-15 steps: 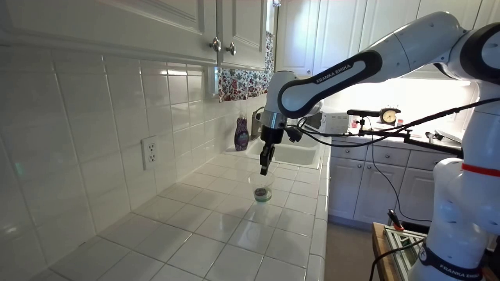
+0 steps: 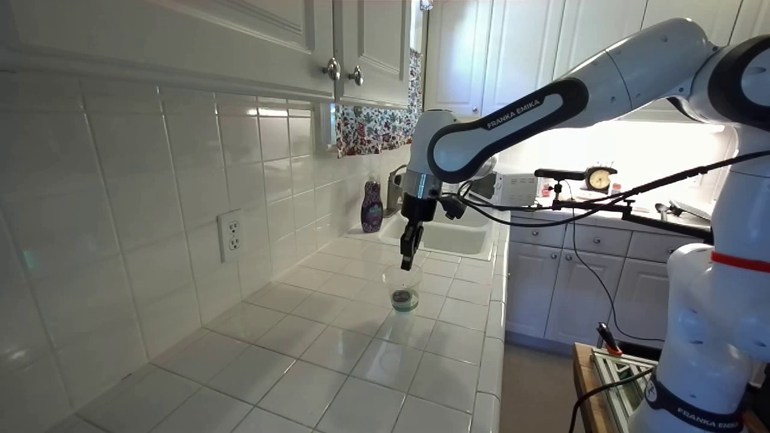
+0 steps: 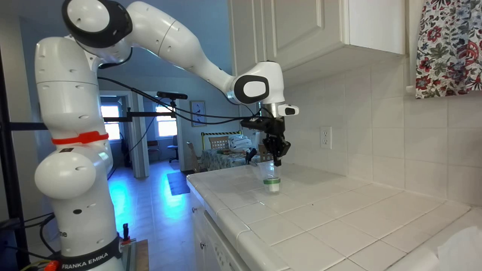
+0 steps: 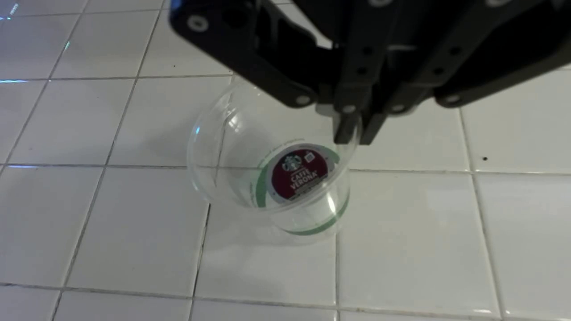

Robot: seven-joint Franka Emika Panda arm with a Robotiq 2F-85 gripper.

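Observation:
A clear plastic cup (image 4: 230, 176) with green print is over the white tiled counter, its opening tilted toward the camera in the wrist view. Inside lies a coffee pod with a dark red Caffè Verona lid (image 4: 299, 172). My gripper is shut on the cup's rim, one finger on each side of the thin wall. From the side, the cup (image 3: 269, 171) hangs below the gripper (image 3: 276, 162), close to the counter; I cannot tell whether its base touches the tiles. The pod (image 2: 402, 296) shows through the cup wall.
Bare counter tiles (image 2: 339, 353) surround the cup. A purple soap bottle (image 2: 372, 207) stands beside the sink (image 2: 455, 239) farther back. The tiled wall with an outlet (image 3: 325, 137) bounds one side. Something white (image 3: 463, 250) sits at the near right corner.

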